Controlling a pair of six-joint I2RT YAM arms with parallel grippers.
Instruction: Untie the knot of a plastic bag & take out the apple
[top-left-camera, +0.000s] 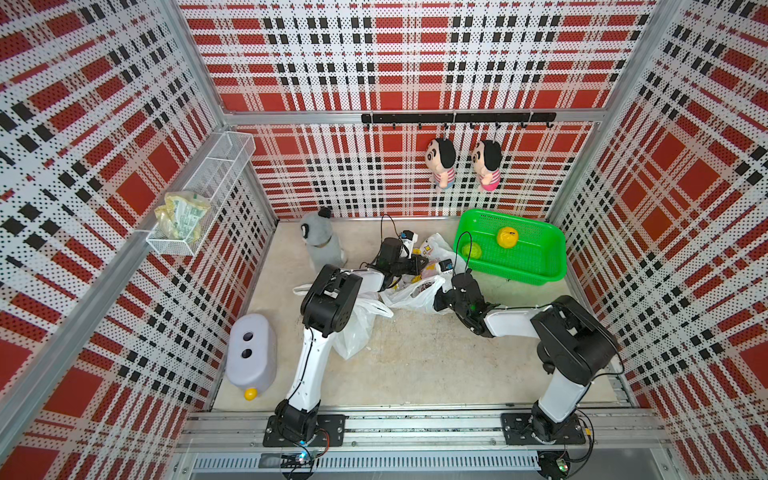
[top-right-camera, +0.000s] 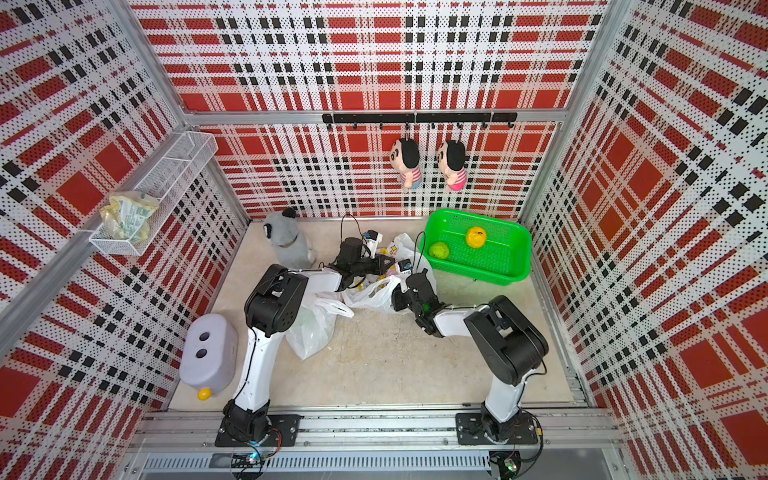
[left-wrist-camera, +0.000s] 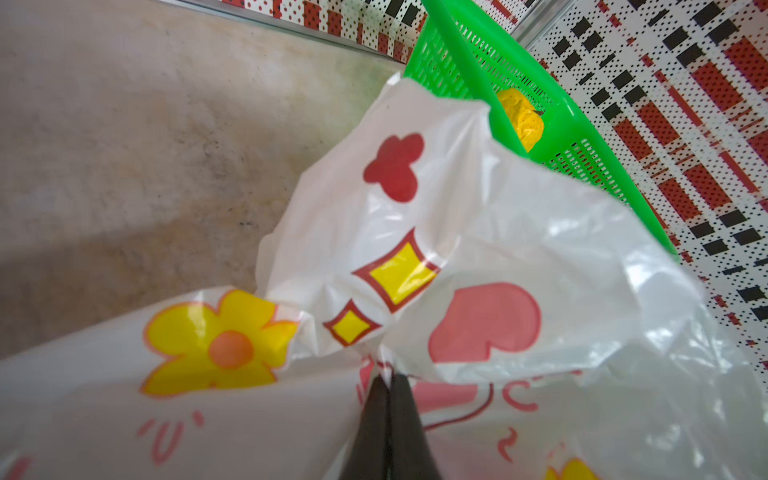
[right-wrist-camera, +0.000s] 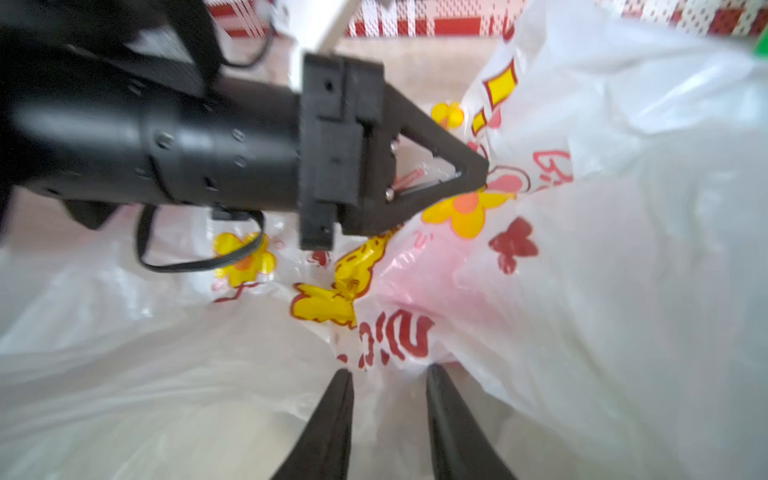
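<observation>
A white plastic bag (top-left-camera: 352, 328) printed with flowers and hearts lies crumpled across the middle of the table, filling much of both wrist views. My left gripper is shut with a pinched piece of the bag at its tips. My right gripper is part open over white bag folds, just below the left gripper; whether plastic lies between its fingers is unclear. I cannot make out a knot or an apple inside the bag.
A green basket (top-left-camera: 544, 264) holding yellow and green fruit stands back right. A grey plush toy (top-left-camera: 320, 244) stands back left, and a lilac object (top-left-camera: 252, 356) front left. Two dolls hang on the rear wall. The front middle of the table is clear.
</observation>
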